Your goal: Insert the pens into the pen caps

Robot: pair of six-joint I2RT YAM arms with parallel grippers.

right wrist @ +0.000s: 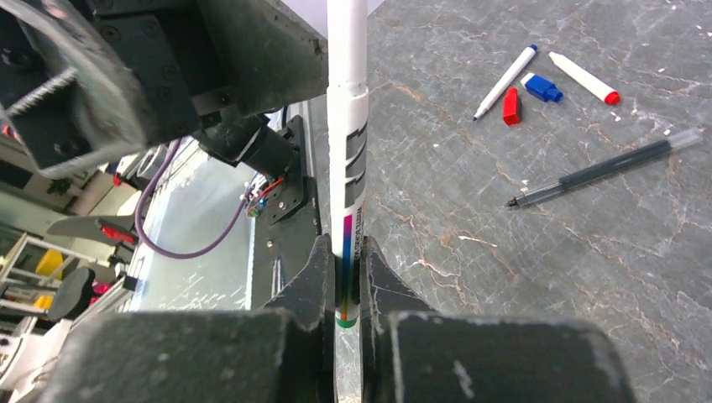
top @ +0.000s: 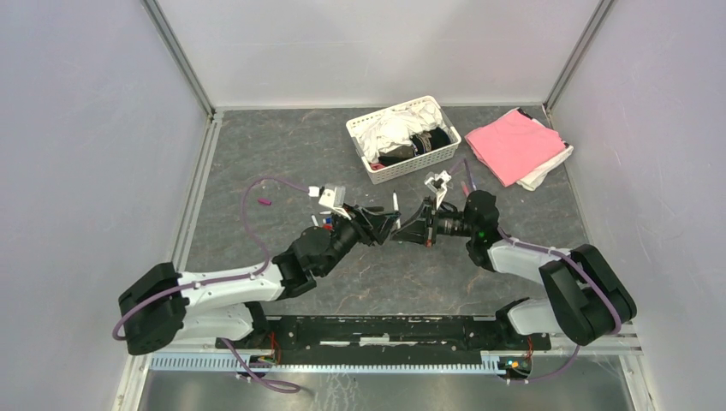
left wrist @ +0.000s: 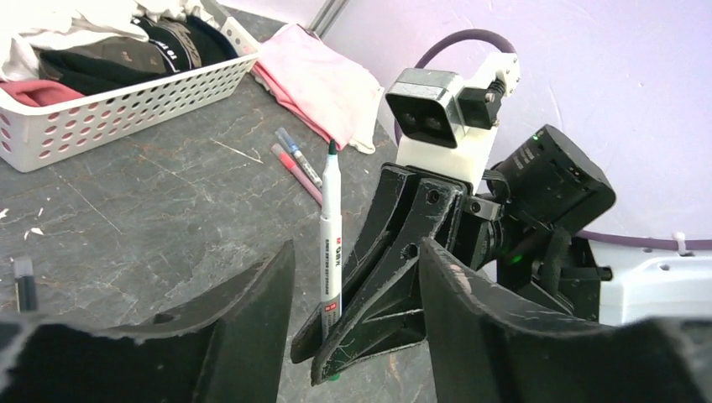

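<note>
A white marker [left wrist: 331,227] stands upright, its dark green tip bare and pointing up. My right gripper is shut on the lower part of that marker, whose green end pokes out below the fingers. Close on the other side, my left gripper [top: 387,224] has its fingers [left wrist: 260,306] spread apart and nothing held between them. Two more white markers, one blue-ended [right wrist: 505,81] and one red-ended [right wrist: 585,77], lie on the table. Near them are a red cap [right wrist: 511,107] and a blue cap [right wrist: 541,87].
A black pen [right wrist: 609,168] lies flat on the table. The white basket [left wrist: 134,113] of cloth stands at the back, pink cloth [top: 519,145] at back right. A pink pen [left wrist: 295,172] and a blue one [left wrist: 300,156] lie behind the right arm.
</note>
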